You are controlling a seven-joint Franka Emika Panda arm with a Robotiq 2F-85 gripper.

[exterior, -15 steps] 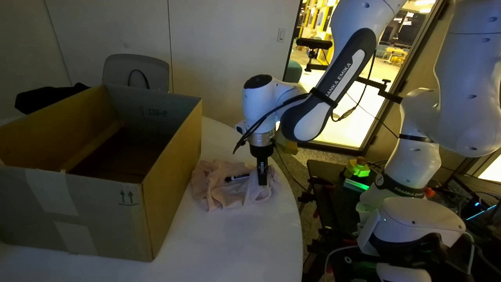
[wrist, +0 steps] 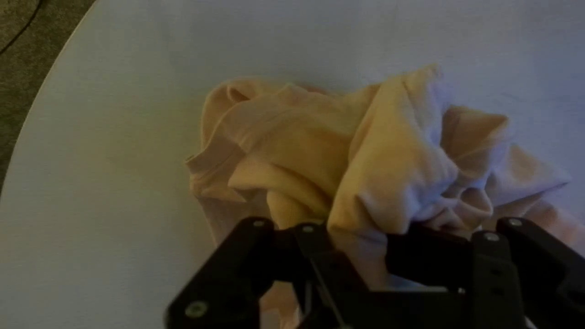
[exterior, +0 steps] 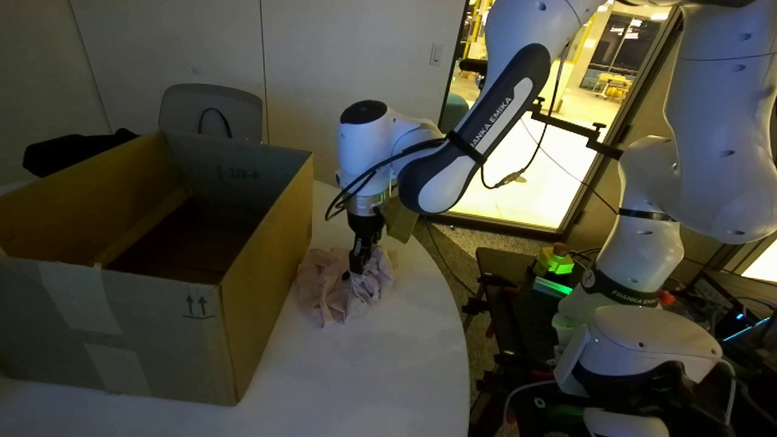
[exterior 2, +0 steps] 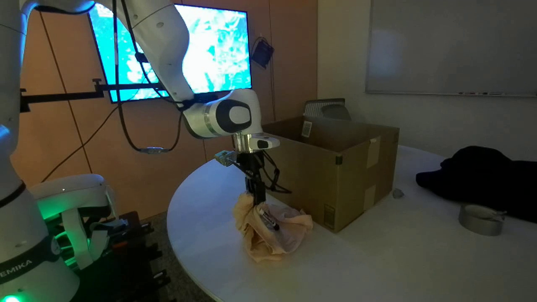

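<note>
A crumpled pinkish-tan cloth (exterior: pixel 324 285) lies bunched on the white table, close to the cardboard box (exterior: pixel 266 280). My gripper (exterior: pixel 357 271) points down into it, shut on a gathered fold. In the wrist view, the fold of cloth (wrist: pixel 378 197) rises between the dark fingers and stands up above them. A black-and-white marker (exterior 2: pixel 268 219) rests on the cloth, right beside the fingers in exterior view 2; the wrist view does not show it. Much of the cloth still touches the table.
The open box stands tall beside the gripper, its inside dark. Beyond it lie a dark fabric heap (exterior 2: pixel 478 176), a grey tape roll (exterior 2: pixel 481 219) and a small grey lump (exterior 2: pixel 397 193). The table's curved edge (exterior: pixel 459 320) is near; its front is clear.
My gripper has moved left toward the box, dragging the cloth's right side with it. The cloth is now folded over and more bunched, hiding most of the marker in exterior view 1.
</note>
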